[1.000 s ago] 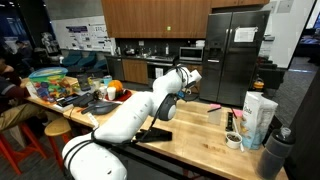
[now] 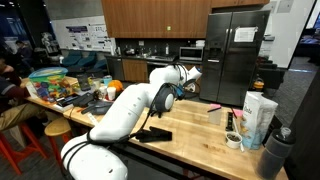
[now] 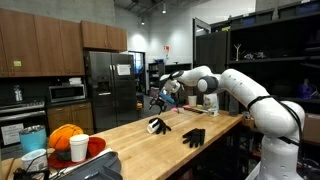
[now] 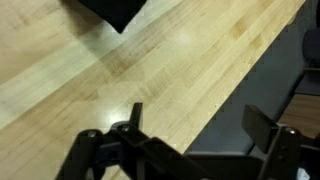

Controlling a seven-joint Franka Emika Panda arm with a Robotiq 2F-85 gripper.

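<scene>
My gripper is open in the wrist view, its two dark fingers spread apart over bare wooden tabletop, with nothing between them. A black item (image 4: 112,8) reaches in from the top edge there, apart from the fingers. The second exterior view has the gripper (image 3: 160,102) above the far part of the table, small and hard to make out. Black glove-like items (image 3: 193,135) lie on the wood nearer the arm's base, and a black and white item (image 3: 157,126) rests farther along. From the first exterior view, a flat black item (image 2: 155,134) shows beside the arm.
A red tray (image 3: 95,148) holds a white bucket (image 3: 79,148) and an orange item (image 3: 66,136). A bag (image 2: 257,118), a dark canister (image 2: 275,153) and a small bowl (image 2: 233,140) stand along the table's right side. Much of the middle tabletop (image 2: 200,145) is clear.
The arm's forward section has shifted left and lower in the first exterior view, with its bend now spread wider. Objects on the table look unmoved.
</scene>
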